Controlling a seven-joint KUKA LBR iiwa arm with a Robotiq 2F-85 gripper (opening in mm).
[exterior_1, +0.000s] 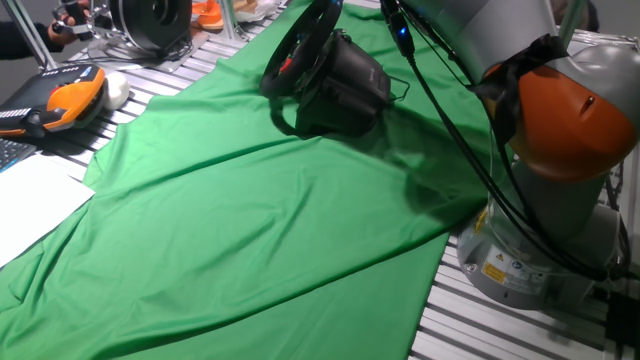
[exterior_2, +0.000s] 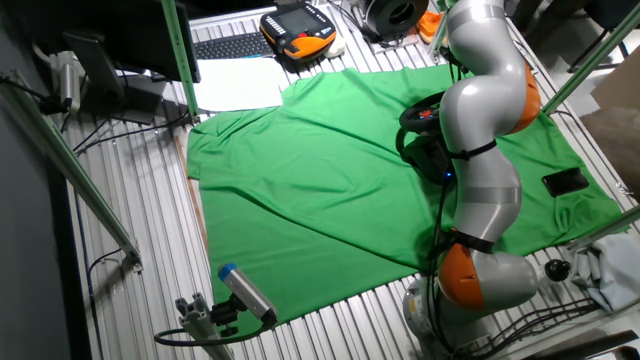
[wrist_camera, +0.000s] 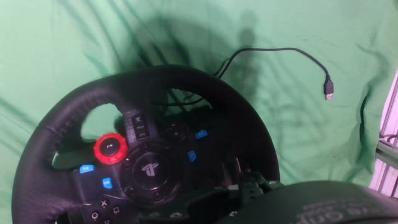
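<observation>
A black steering wheel (wrist_camera: 149, 180) with a red dial (wrist_camera: 111, 148) and blue-marked buttons fills the lower left of the wrist view. Its black base (exterior_1: 345, 90) shows in exterior view 1, with the rim tilted up. From behind the rim a thin black cable curves out to a USB plug (wrist_camera: 329, 88) lying on the cloth. My gripper is at the wrist view's bottom edge, its dark body to the lower right, overlapping the wheel's right side. The state of its fingers and any contact with the rim are not clear. Exterior view 2 has the arm covering it.
Green cloth (exterior_2: 310, 190) covers most of the slatted table, wrinkled and bare at left and centre. A teach pendant (exterior_2: 298, 32), white paper (exterior_2: 238, 84) and a keyboard (exterior_2: 230, 47) lie at the back. A camera (exterior_2: 246, 292) stands at the front; a black phone-like object (exterior_2: 566, 181) lies right.
</observation>
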